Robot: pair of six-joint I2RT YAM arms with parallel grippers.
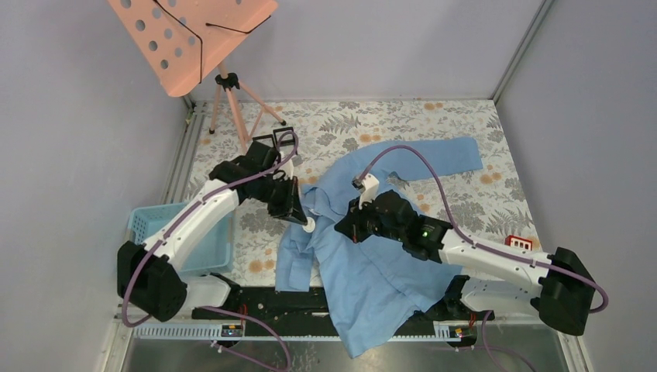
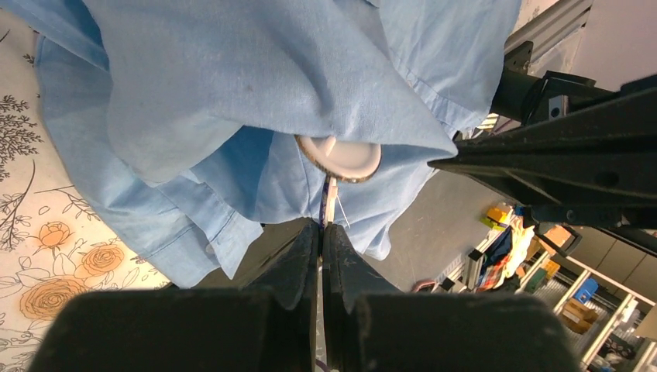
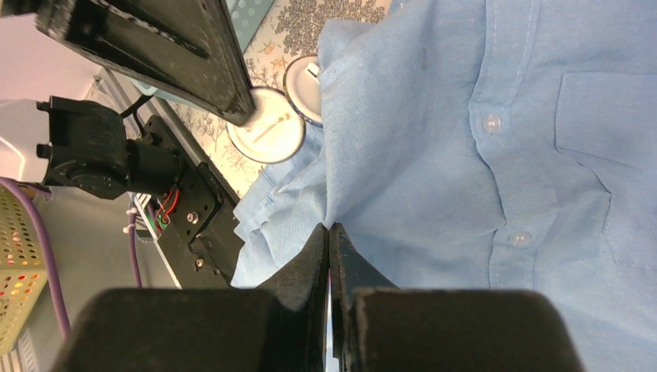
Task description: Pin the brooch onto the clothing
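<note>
The brooch shows as two joined white discs in the right wrist view: one disc [image 3: 267, 136] at the left fingertips, the other partly behind the cloth. My left gripper is shut on an edge-on disc; the open face of the other disc [image 2: 352, 159] lies beyond, just under a fold of the light blue shirt [image 2: 232, 70]. A thin pin stands out beside it. My right gripper is shut on a pinch of the shirt, drawn up to a point. Whether the pin passes through the cloth cannot be told.
A blue basket [image 1: 143, 225] stands left, a pink stand [image 1: 232, 101] behind it. At the right edge lies a small red-and-white object [image 1: 518, 242]. The patterned tabletop [image 1: 325, 120] is bare at the back.
</note>
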